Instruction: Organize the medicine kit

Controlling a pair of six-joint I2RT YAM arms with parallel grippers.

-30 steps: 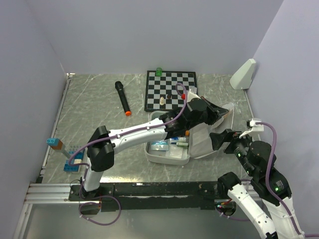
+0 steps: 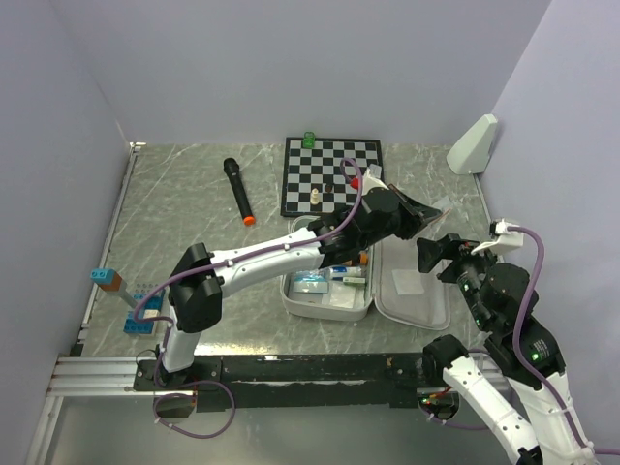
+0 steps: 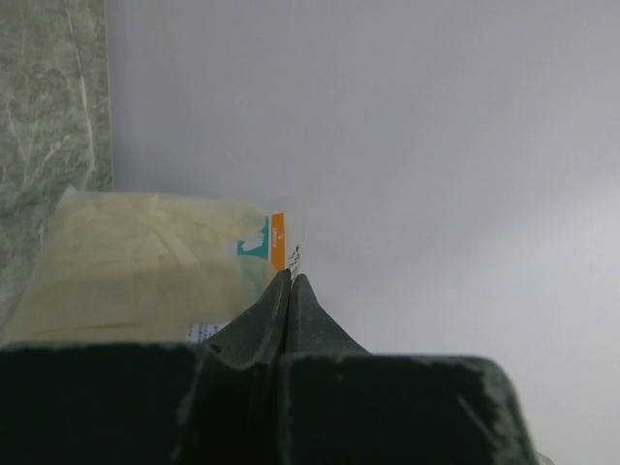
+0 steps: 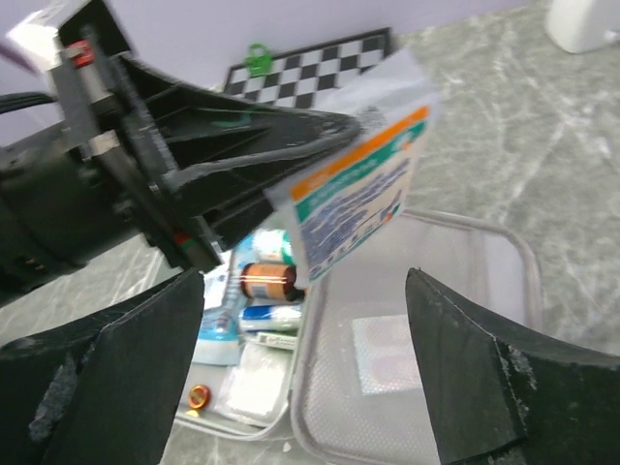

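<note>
My left gripper (image 2: 422,213) is shut on a clear packet with an orange and teal label, held above the kit; in the left wrist view the packet (image 3: 145,262) juts from the shut fingertips. My right gripper (image 2: 434,254) stands open to the lower right, nothing between its fingers. The white kit box (image 2: 325,310) holds bottles, tubes and packets (image 4: 274,316). Its translucent lid (image 2: 412,310) lies flat to the right, a small pale square on it.
A checkerboard (image 2: 300,174) with small pieces is behind the box, a black microphone (image 2: 237,189) at left, a white object (image 2: 470,145) at back right, blue blocks (image 2: 140,325) at front left. Walls enclose the table.
The lid, raised earlier, now lies flat. My right gripper has drawn slightly away to the right from it. The left arm has stayed nearly still.
</note>
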